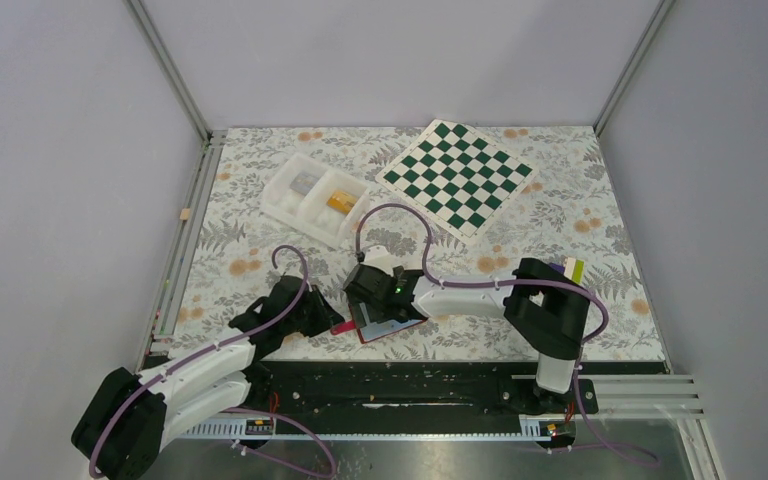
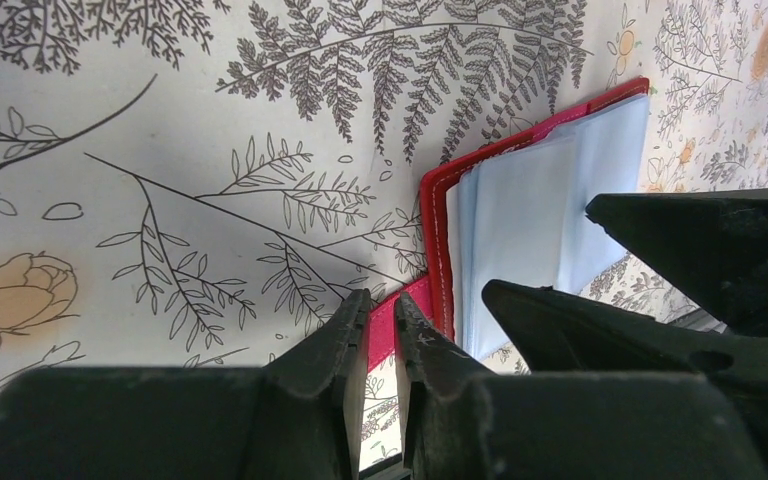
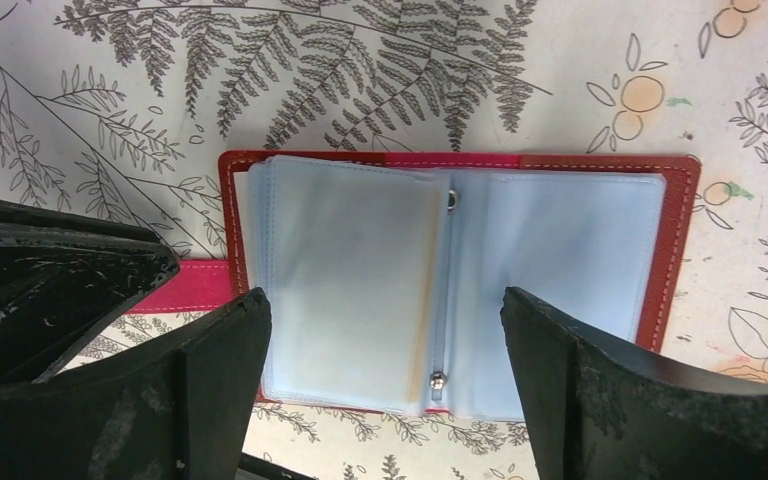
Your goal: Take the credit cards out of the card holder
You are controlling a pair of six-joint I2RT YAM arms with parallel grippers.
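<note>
The card holder lies spread flat, with a red-brown edge and pale, clear sleeves. In the top view my right gripper covers part of it. In the right wrist view the right gripper stands open over the sleeves, one finger near the holder's left side and the other over the right sleeve. A pink strap sticks out to the left. My left gripper is at this strap, which shows through the narrow gap between its fingers. No card can be made out clearly inside the sleeves.
A clear divided tray with an orange item in one compartment stands behind. The green checkered board lies at the back right. Small coloured blocks sit at the right. The two grippers are close together.
</note>
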